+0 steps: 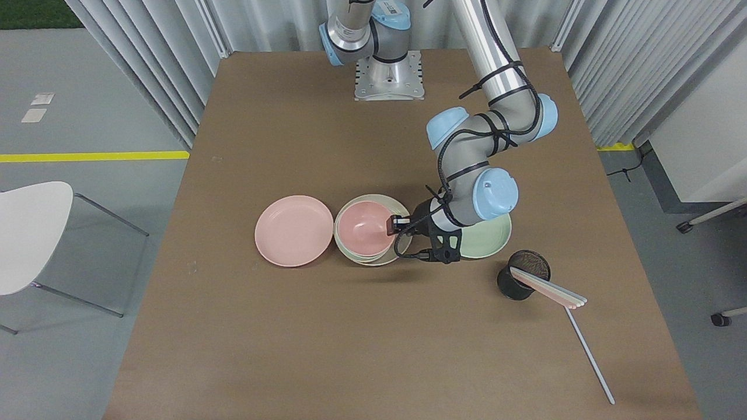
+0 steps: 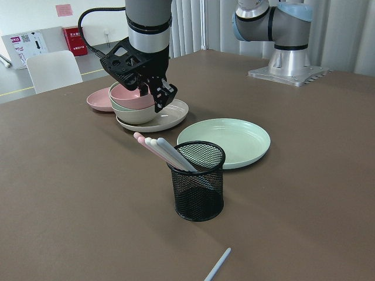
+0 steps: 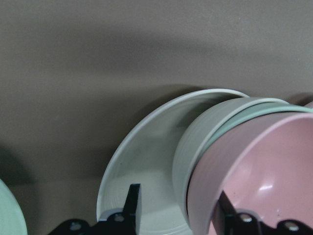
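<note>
A pink bowl (image 1: 360, 227) is nested in pale green and cream bowls (image 2: 132, 117) on a cream plate (image 3: 146, 166). My gripper is at the stack's side, its two fingers apart: in the wrist view one lies over the plate outside the bowls, the other at the pink bowl's rim, apparently just inside it. A flat pink plate (image 1: 293, 231) is left of the stack, a pale green plate (image 1: 484, 238) to the right.
A black mesh cup (image 2: 198, 196) holding several sticks stands front right, with a loose stick (image 1: 590, 353) beside it. The front left of the table (image 1: 329, 350) is clear. The base of my arm (image 1: 388, 84) is at the back.
</note>
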